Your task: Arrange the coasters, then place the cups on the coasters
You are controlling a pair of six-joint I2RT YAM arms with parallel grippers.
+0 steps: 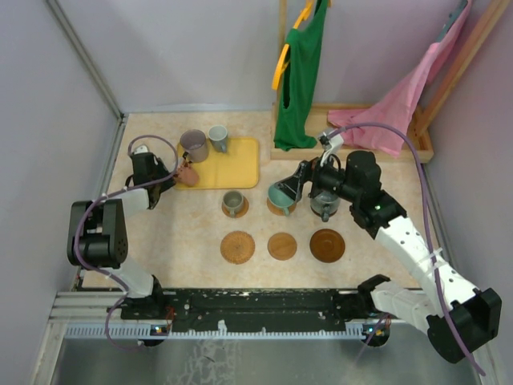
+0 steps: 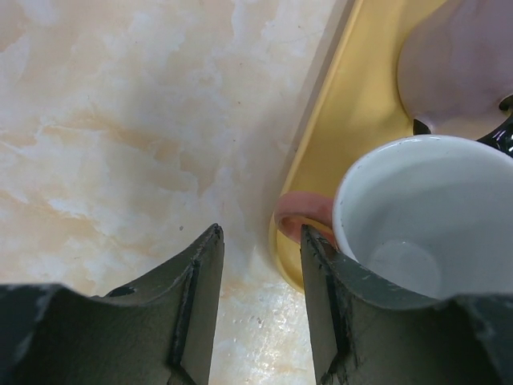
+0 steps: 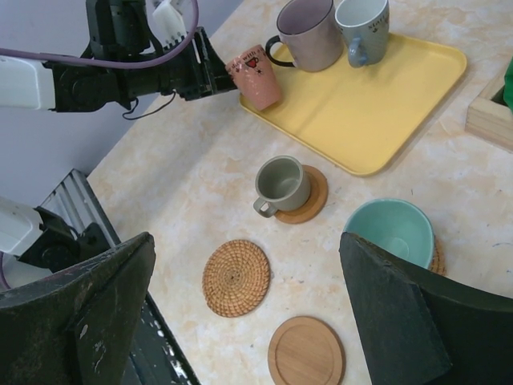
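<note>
A pink cup (image 1: 187, 175) with a printed heart leans at the near-left corner of the yellow tray (image 1: 240, 172). My left gripper stands open beside it; in the left wrist view one fingertip is at the cup's pink handle (image 2: 303, 207), and whether it touches cannot be told. The white inside of the cup faces that camera. Three bare coasters lie in the front row: woven (image 1: 237, 247), light wood (image 1: 282, 245) and dark brown (image 1: 326, 245). My right gripper is open and empty, held above the table near the teal cup (image 3: 393, 231).
On the tray stand a mauve cup (image 1: 194, 144) and a grey-blue cup (image 1: 218, 136). A grey-green cup (image 1: 233, 202) sits on a coaster, and a grey cup (image 1: 325, 202) is partly under the right arm. A wooden rack (image 1: 421, 144) fills the back right. The front left tabletop is clear.
</note>
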